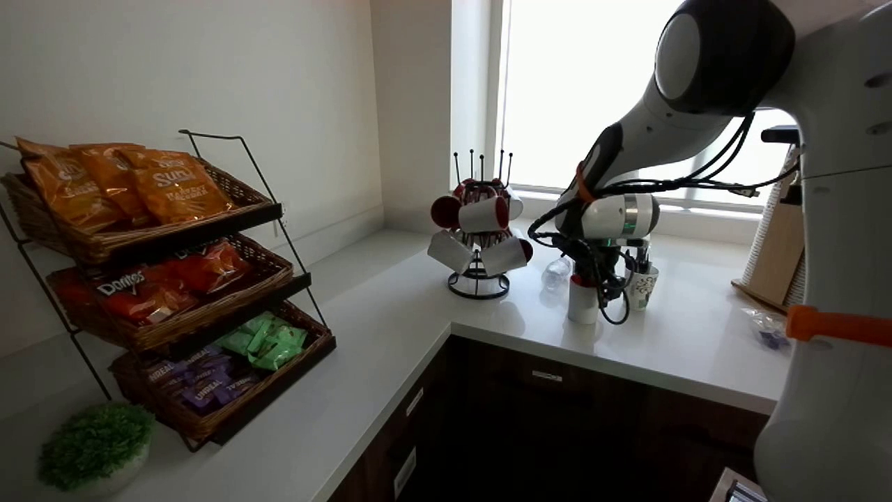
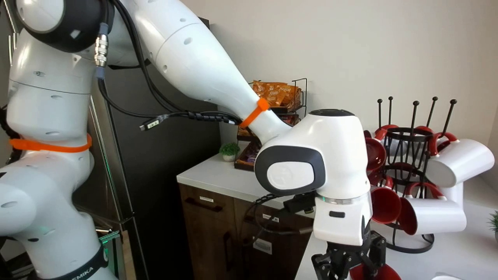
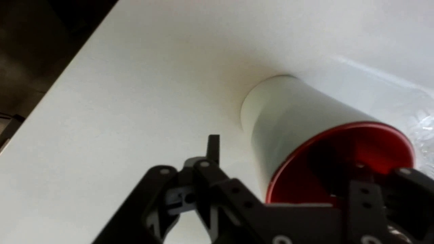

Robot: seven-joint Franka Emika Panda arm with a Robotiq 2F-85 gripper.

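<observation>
A white mug with a red inside [image 3: 284, 109] stands upright on the counter, as the wrist view shows. In exterior view 1 the mug [image 1: 582, 305] is near the counter's front edge, its top partly behind my gripper [image 1: 599, 280]. Seen from the wrist, my gripper has its fingers apart. One finger [image 3: 213, 147] is outside the mug over bare counter, and the other overlaps the red opening. Whether either touches the mug cannot be told. Exterior view 2 shows my gripper [image 2: 348, 266] at the bottom edge, with the mug's red inside [image 2: 386, 273] behind it.
A black rack with hanging mugs [image 1: 478, 282] stands left of the mug. Clear plastic [image 1: 555, 275] lies behind the mug, and a patterned cup [image 1: 642, 288] holding dark items is to its right. A snack rack [image 1: 272, 213] fills the left. The counter between is clear.
</observation>
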